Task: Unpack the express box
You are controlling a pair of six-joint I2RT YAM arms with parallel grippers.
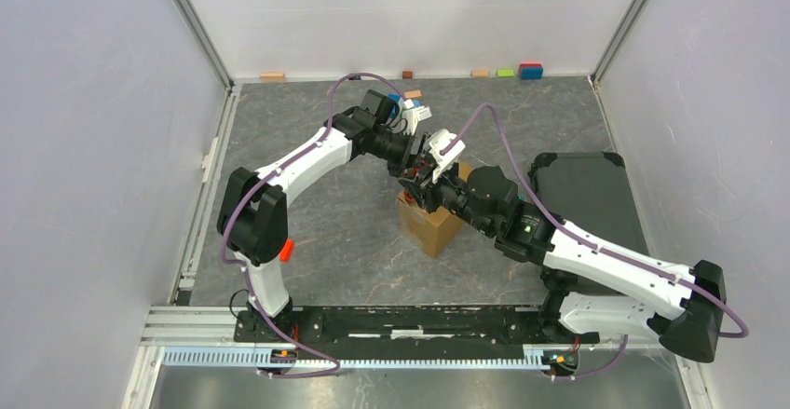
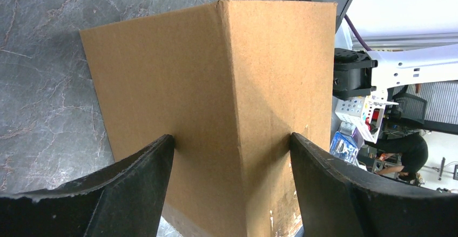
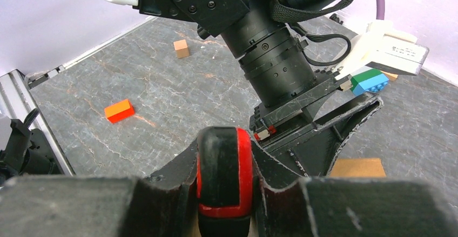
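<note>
The cardboard box (image 1: 431, 230) stands in the middle of the table, partly hidden under both arms in the top view. My left gripper is open around a level top edge of the box, one fingertip at the top face and the other at a side face. My right gripper is shut on a black and red tool (image 3: 246, 172), which looks like a cutter, directly over the box. Its lower end and the box top are mostly hidden. In the right wrist view the left fingers (image 3: 345, 123) stand close ahead.
A dark case (image 1: 589, 199) lies at the right. An orange block (image 1: 286, 251) rests at the left, and several coloured blocks (image 1: 530, 72) line the back edge. Table to the left of the box has an orange block and a small wooden block on it. Both arms are very close together.
</note>
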